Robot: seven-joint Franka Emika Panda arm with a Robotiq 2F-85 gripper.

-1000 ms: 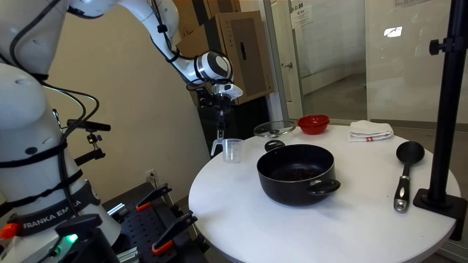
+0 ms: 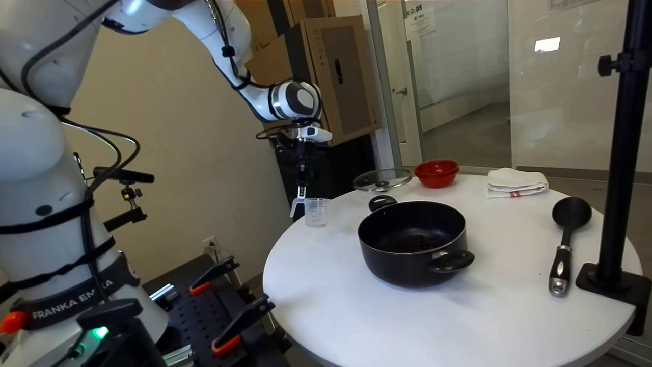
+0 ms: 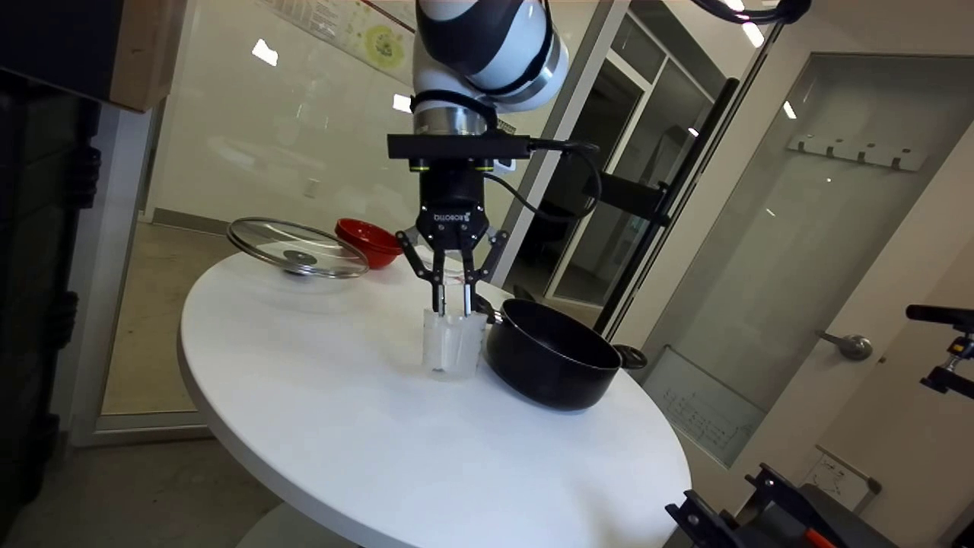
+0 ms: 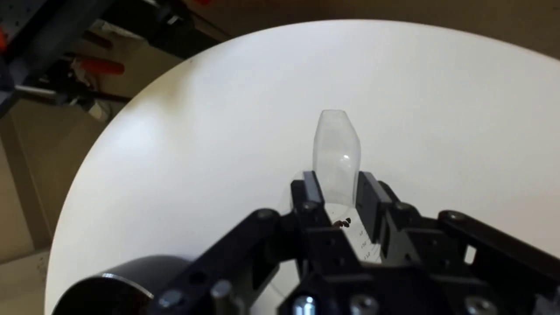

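Observation:
A clear plastic measuring cup (image 2: 316, 214) is upright near the table's left edge, and my gripper is shut on its handle (image 4: 336, 152). Seen in the second exterior view, the gripper (image 3: 454, 312) points straight down with its fingertips at the top of the cup (image 3: 453, 352). A few dark bits (image 4: 343, 222) lie at the cup's bottom in the wrist view. Whether the cup touches the table I cannot tell. Beside it stands a black pot (image 2: 412, 247), with dark contents (image 2: 415, 243) on its floor.
A glass lid (image 2: 382, 180), red bowls (image 2: 437, 174) and a folded white towel (image 2: 517, 183) occupy the far side of the table. A black ladle (image 2: 565, 244) lies by the black post (image 2: 617, 153). The table's front (image 2: 391, 324) is bare.
The gripper and the measuring cup have shifted slightly left in the first exterior view, away from the pot. The pot and the other objects are where they were.

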